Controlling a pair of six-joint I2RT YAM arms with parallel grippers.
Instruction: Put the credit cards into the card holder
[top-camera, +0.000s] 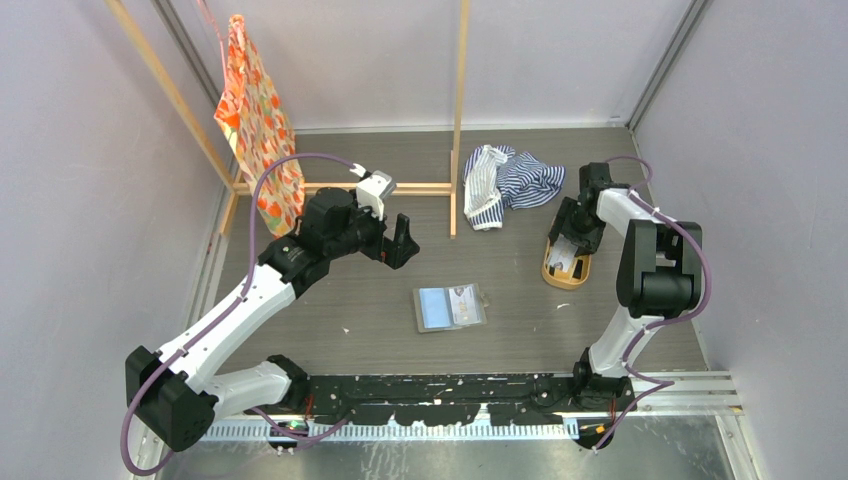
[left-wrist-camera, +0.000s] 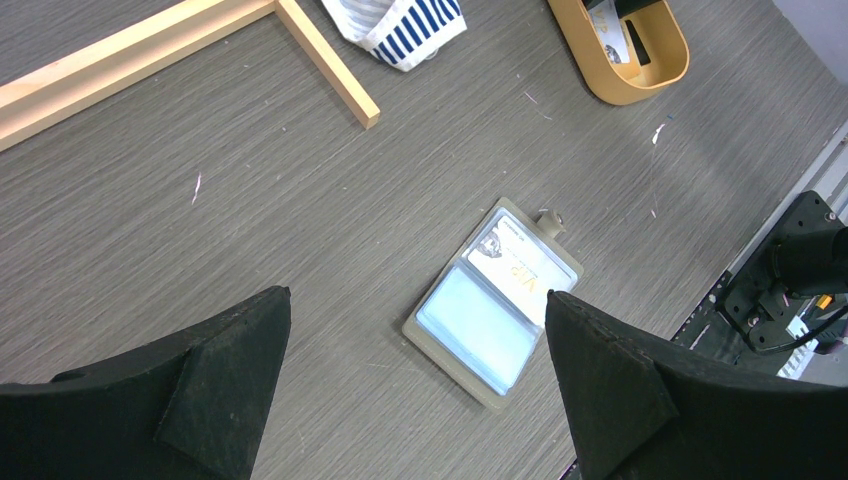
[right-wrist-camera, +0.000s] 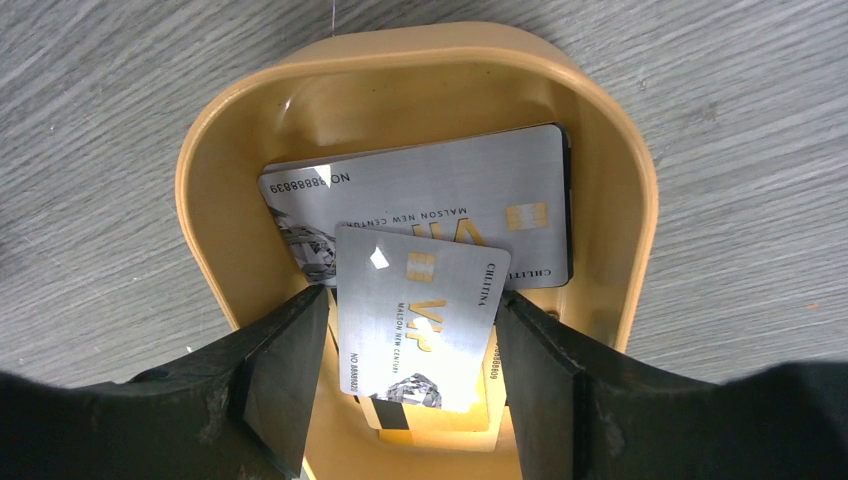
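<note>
The card holder (top-camera: 427, 322), a clear folder with a blue pocket, lies mid-table with one silver card (left-wrist-camera: 520, 262) in it. My left gripper is open and empty above the table, left of the holder in the top view. In the right wrist view my right gripper reaches into the tan box (right-wrist-camera: 640, 200). Its fingers (right-wrist-camera: 290, 345) stand part open along both sides of a silver VIP card (right-wrist-camera: 425, 265). Whether they grip it cannot be told. Another silver card (right-wrist-camera: 400, 190) lies behind it, with further cards partly hidden underneath.
A striped cloth (top-camera: 530, 182) lies left of the box, towards the back. A wooden rack (top-camera: 458, 120) and a hanging orange floral cloth (top-camera: 258, 120) occupy the back left. The table between holder and box is clear.
</note>
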